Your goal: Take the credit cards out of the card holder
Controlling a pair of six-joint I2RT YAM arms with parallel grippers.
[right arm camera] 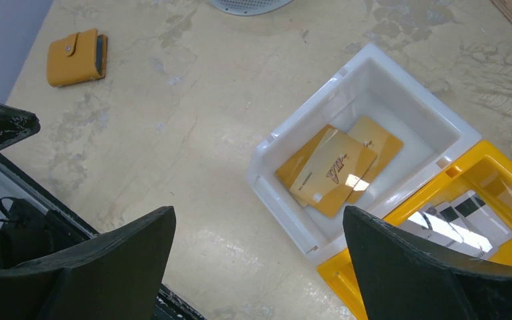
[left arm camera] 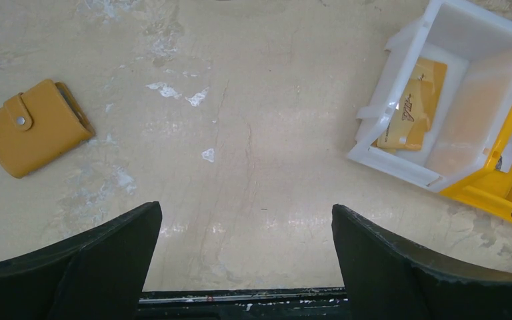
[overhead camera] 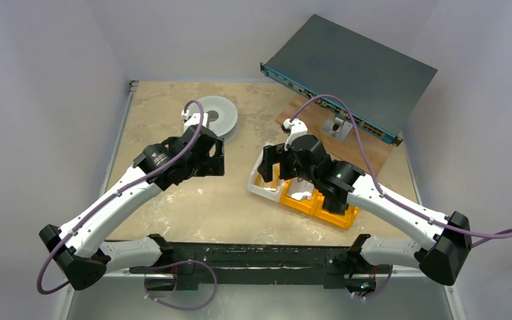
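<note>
A tan card holder [left arm camera: 43, 133] with a snap strap lies closed on the table at the left of the left wrist view, also at the upper left of the right wrist view [right arm camera: 71, 59]. Yellow cards [right arm camera: 332, 172] lie loose in the white bin [right arm camera: 413, 110]; pale cards [right arm camera: 463, 223] sit in the adjoining orange bin [right arm camera: 507, 180]. My left gripper hangs above the table between holder and bins, open and empty. My right gripper is open and empty over the bins. In the top view the holder is hidden by my left arm.
A white round disc [overhead camera: 217, 107] sits at the back. A dark rack unit [overhead camera: 350, 67] and a wooden board [overhead camera: 293, 110] occupy the back right. Bare table [overhead camera: 207, 213] fills the middle and front, bordered by a black rail at the front edge.
</note>
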